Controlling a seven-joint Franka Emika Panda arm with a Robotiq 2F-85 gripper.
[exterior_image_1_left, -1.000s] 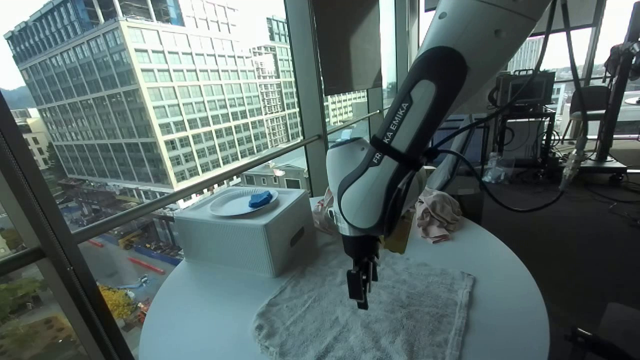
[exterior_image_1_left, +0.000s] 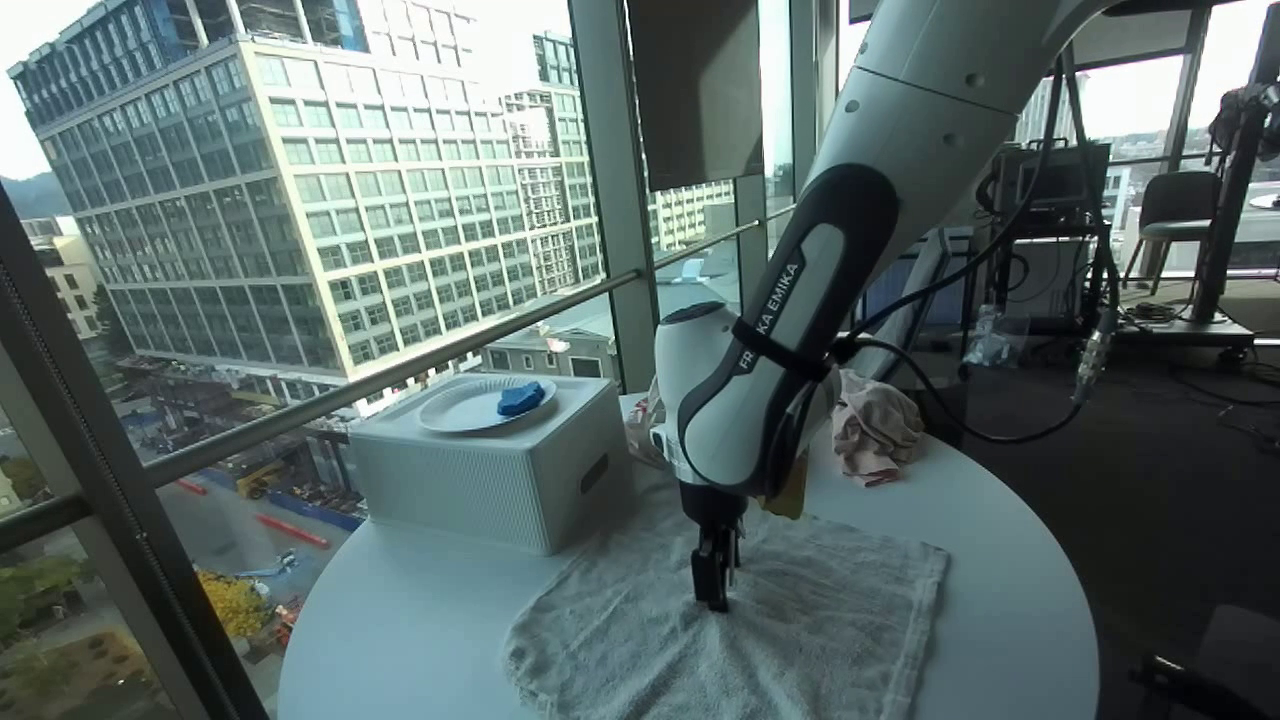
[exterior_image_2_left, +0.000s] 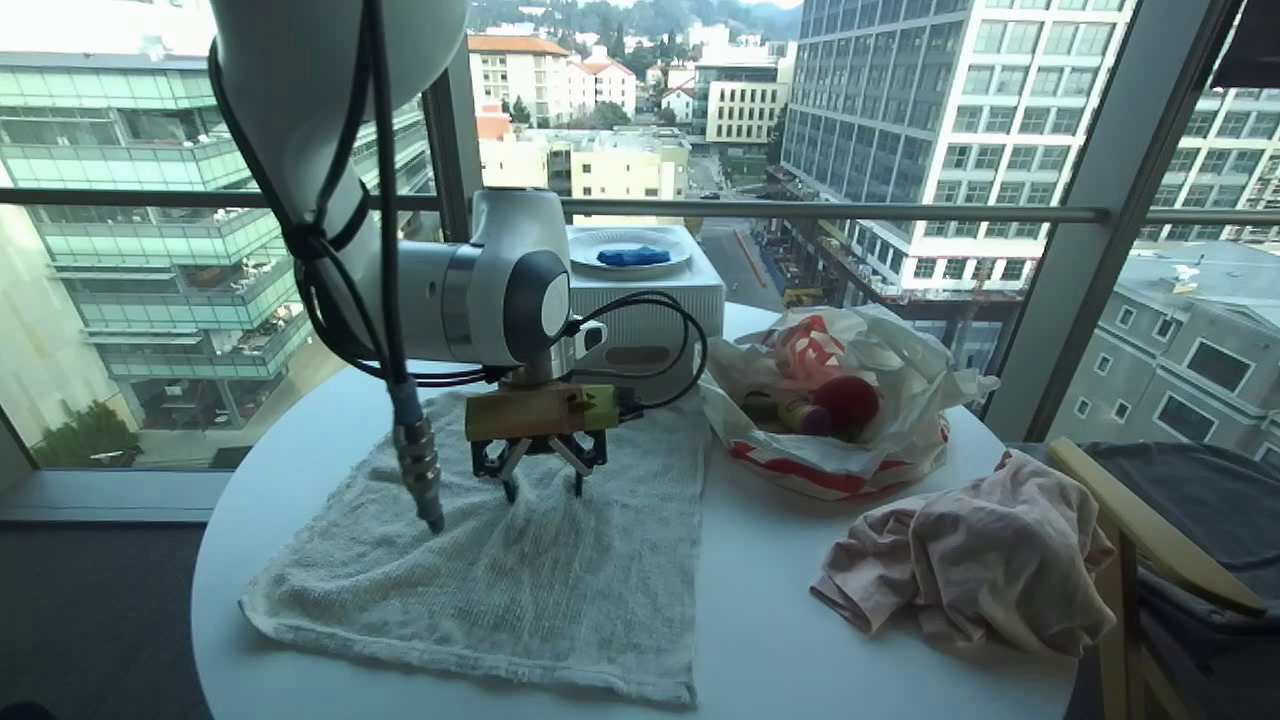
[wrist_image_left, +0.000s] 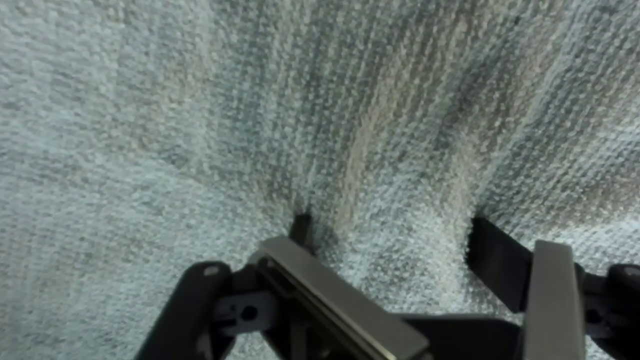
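A pale grey towel (exterior_image_1_left: 816, 612) lies spread over the round white table. My gripper (exterior_image_2_left: 543, 490) points down at its middle, with both fingertips pressed against the cloth. In the wrist view the towel (wrist_image_left: 336, 150) fills the background, and folds run between and away from the fingers. The fingers stand part open, a clear gap between them, and cloth is bunched up a little in that gap. Whether the cloth is pinched cannot be seen; the fingers are apart.
A white ribbed box (exterior_image_1_left: 480, 492) stands at the back, carrying a paper plate (exterior_image_1_left: 444, 412) with a blue item (exterior_image_1_left: 521, 398). To one side are a plastic bag (exterior_image_2_left: 768, 462) of round items and a crumpled pink cloth (exterior_image_2_left: 972, 552). Bare table (exterior_image_2_left: 768, 636) shows beside the towel.
My arm has come down and the gripper now stands more upright, its tips on the towel. Creases have formed in the cloth around the fingers.
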